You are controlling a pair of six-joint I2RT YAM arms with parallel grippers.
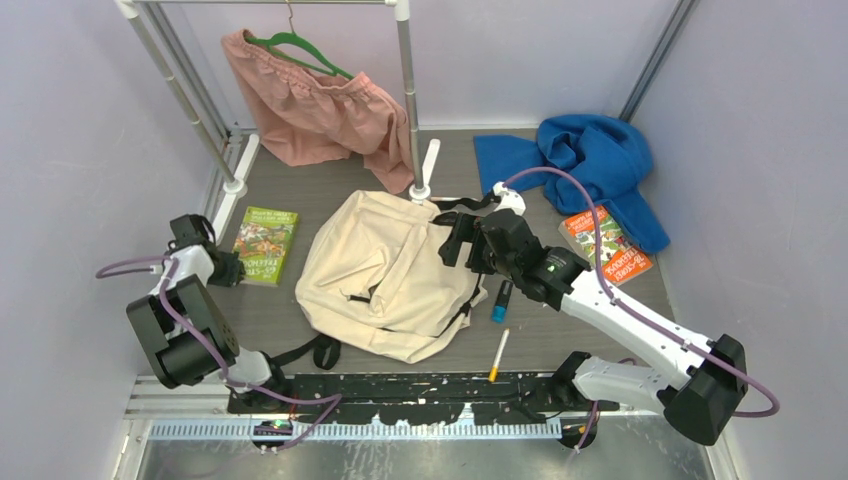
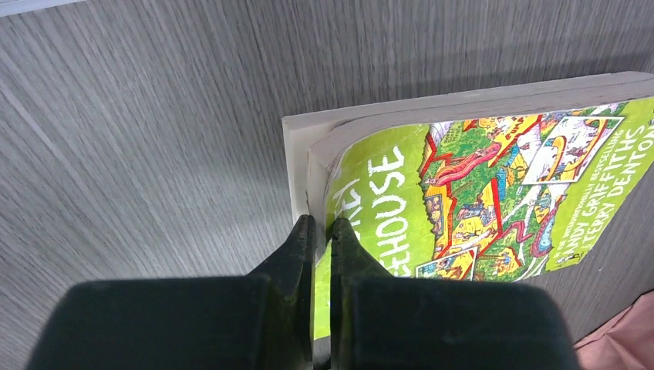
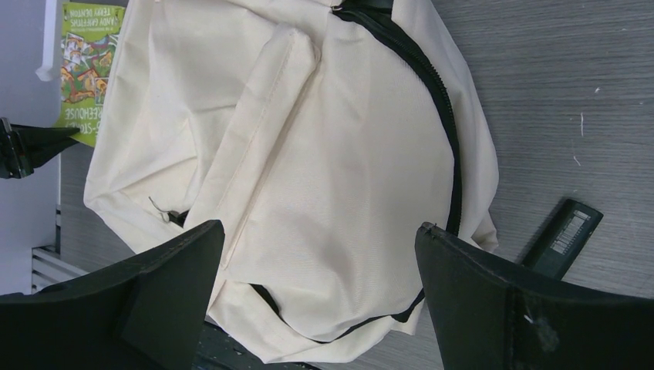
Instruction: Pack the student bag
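The green book (image 1: pixel 265 245) lies left of the cream bag (image 1: pixel 375 280). My left gripper is shut on the book's near left edge, where the cover and pages bend up between the fingertips in the left wrist view. My right gripper is open and empty above the right side of the bag, whose black zipper (image 3: pixel 430 85) runs along one side. An orange book (image 1: pixel 617 260) lies at the right, partly under a blue cloth (image 1: pixel 590 160). A dark marker-like item (image 3: pixel 555 239) and a yellow pen (image 1: pixel 498 355) lie beside the bag.
A pink garment (image 1: pixel 310 110) hangs on a rack at the back left, whose feet stand near the green book and bag. Black straps (image 1: pixel 320 352) lie in front of the bag. Bare floor shows between the bag and the orange book.
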